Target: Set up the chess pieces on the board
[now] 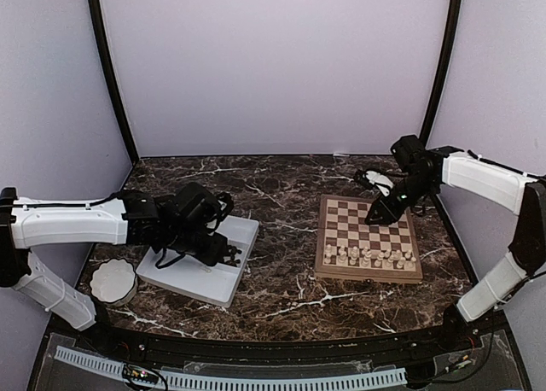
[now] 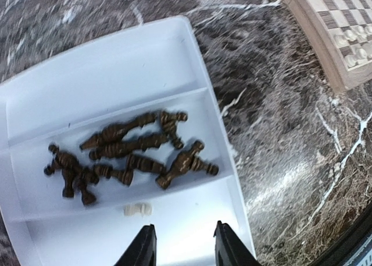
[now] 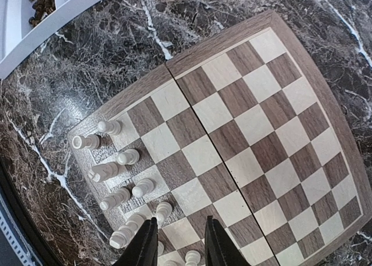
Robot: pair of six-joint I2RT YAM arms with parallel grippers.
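The chessboard (image 1: 350,220) lies at the right of the table, with white pieces (image 3: 128,156) standing in rows along one side. My right gripper is open above the board, nothing visible between its fingers. A white tray (image 2: 93,65) at the left holds dark pieces (image 2: 125,147) lying jumbled in its middle compartment, and a small pale piece (image 2: 138,209) in the lower compartment. My left gripper is open over that lower compartment, below the dark pieces in view, with nothing visible between its fingers.
A stack of white round dishes (image 1: 113,280) sits left of the tray. The marble table (image 1: 264,182) is clear between tray and board and along the back. Walls bound both sides.
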